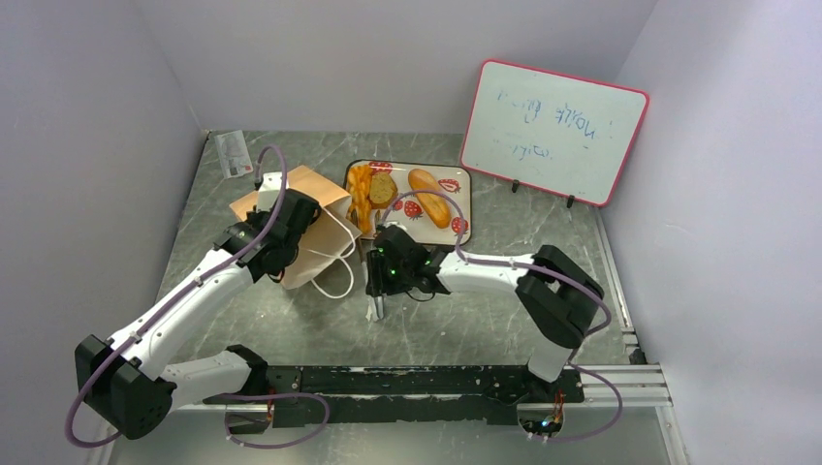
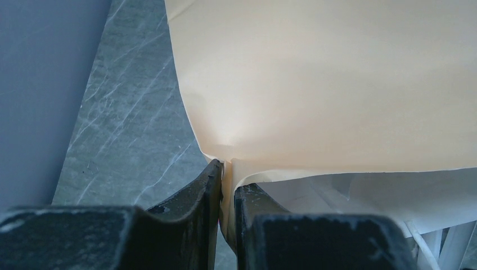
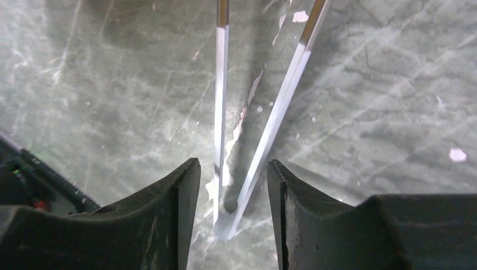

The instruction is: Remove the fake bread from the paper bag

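The tan paper bag (image 1: pixel 315 254) lies on its side at the left of the table, its mouth and white handles turned to the right. My left gripper is shut on the bag's folded edge, and the tan paper wall (image 2: pixel 315 84) fills much of the left wrist view. What lies inside the bag is hidden now. Right of the bag, my right gripper stands open over metal tongs (image 3: pixel 264 145). One finger (image 3: pixel 188 194) is on each side of the tongs' arms, with gaps between. Whether the tongs lie at finger height I cannot tell.
Behind my right gripper, a tray (image 1: pixel 407 235) holds a long bread (image 1: pixel 428 199), a round brown piece (image 1: pixel 383 189) and an orange wavy piece (image 1: pixel 359 199). A whiteboard (image 1: pixel 553 126) leans at the back right. Front and right tabletop is clear.
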